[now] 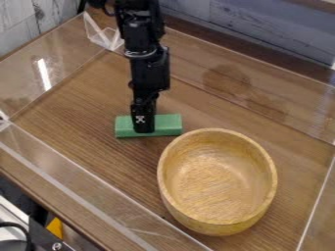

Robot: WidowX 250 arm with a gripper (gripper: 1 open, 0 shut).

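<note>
The black arm reaches down from the top middle to my gripper (143, 119), which is over the middle of a green block (169, 124), its fingers closed on it. The block lies crosswise on the wooden table (72, 132), just behind a large tan bowl (216, 181). The fingertips are small and dark against the block, so their exact contact is hard to make out.
Clear side walls border the table at left and right. Free wood surface lies left of the block and at the back right. The bowl takes up the front right.
</note>
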